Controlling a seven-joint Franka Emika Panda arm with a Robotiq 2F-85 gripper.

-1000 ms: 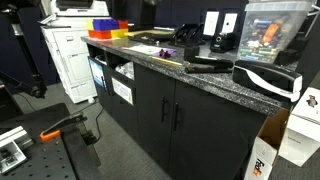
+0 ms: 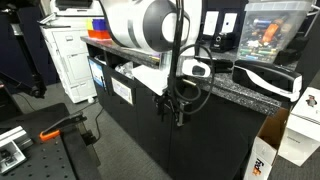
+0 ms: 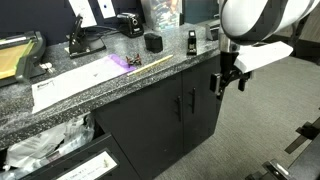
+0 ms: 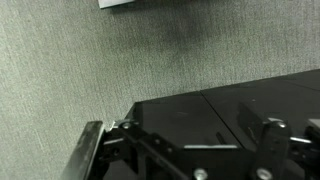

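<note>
A black cabinet (image 3: 150,130) has two doors with upright handles (image 3: 193,100); both doors look closed. My gripper (image 3: 230,88) hangs pointing down in front of the doors, lower than the countertop, and in exterior view 2 it appears to the right of the handles. The same gripper (image 2: 174,108) partly covers the handle area in exterior view 1. In the wrist view the fingers (image 4: 90,140) stand wide apart, open, with nothing held between them. The dark cabinet surface (image 4: 180,115) lies behind them; whether they touch it cannot be told.
The speckled countertop (image 3: 60,110) carries a paper sheet (image 3: 75,85), a black stapler-like tool (image 3: 85,42) and other items. An open drawer (image 3: 90,165) is at left. A FedEx box (image 2: 262,155) stands by the cabinet. The grey floor (image 4: 60,60) is clear.
The arm has come down from above the countertop into view, and the gripper now hangs lower, in front of the cabinet doors. The doors look unmoved.
</note>
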